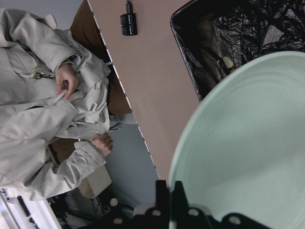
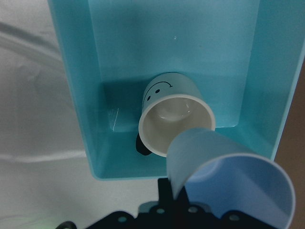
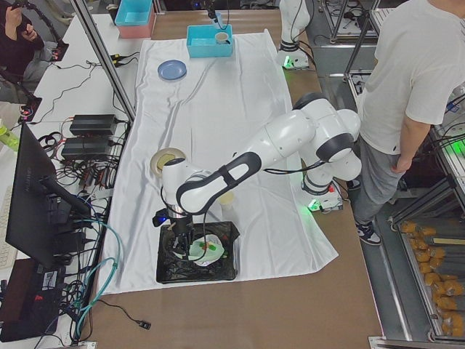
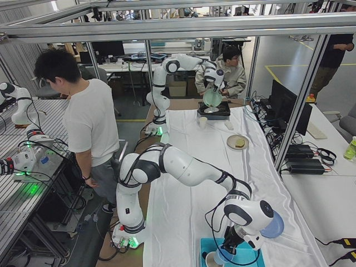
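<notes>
My left gripper is shut on the rim of a pale green plate (image 1: 238, 138), held tilted over a black-lined bin (image 1: 193, 43); the plate shows as well in the right camera view (image 4: 212, 97). My right gripper is shut on the rim of a light blue cup (image 2: 209, 148), held over a turquoise basket (image 2: 78, 86), in which a cream cup (image 2: 176, 88) with a drawn smile stands upright.
A plate with a yellow item (image 4: 239, 142), a cream cup (image 4: 203, 122) and a blue plate (image 4: 271, 228) stand on the white-clothed table. A seated person (image 1: 47, 119) is beyond the bin's edge; another (image 4: 89, 128) stands beside the table.
</notes>
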